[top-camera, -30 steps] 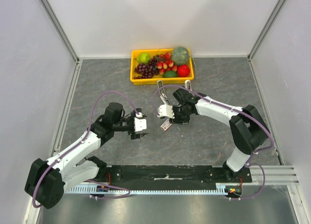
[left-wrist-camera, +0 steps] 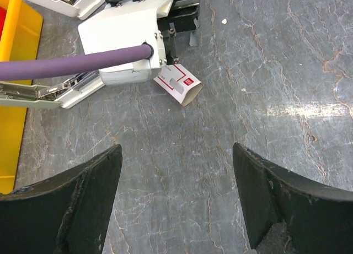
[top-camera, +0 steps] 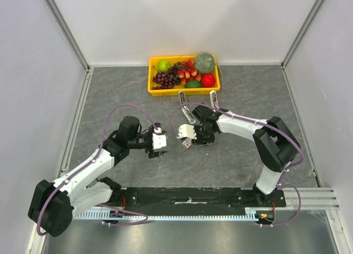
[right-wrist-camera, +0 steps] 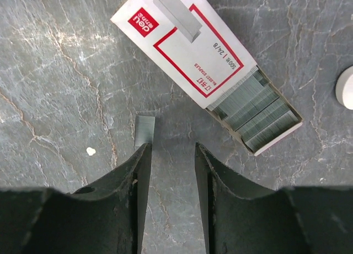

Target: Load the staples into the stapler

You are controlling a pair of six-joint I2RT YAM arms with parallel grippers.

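Note:
In the right wrist view a staple box (right-wrist-camera: 198, 61) lies with its tray of staple strips (right-wrist-camera: 256, 113) slid partly out. A loose strip of staples (right-wrist-camera: 144, 130) lies apart on the floor to its left, just beyond my right gripper, which is open with nothing between its fingers, low over it. My left gripper is open and empty, left of the box (left-wrist-camera: 179, 86). Two long white-and-metal pieces (top-camera: 183, 100) (top-camera: 215, 98), likely staplers, lie behind the right arm, partly hidden.
A yellow bin of fruit (top-camera: 154, 88) stands at the back. A white round object (right-wrist-camera: 346, 87) is at the right edge of the right wrist view. The floor at the left and right is mostly clear.
Since a second ago my right arm has moved a little toward the front, covering the loose strip in the top view. The left arm has not moved.

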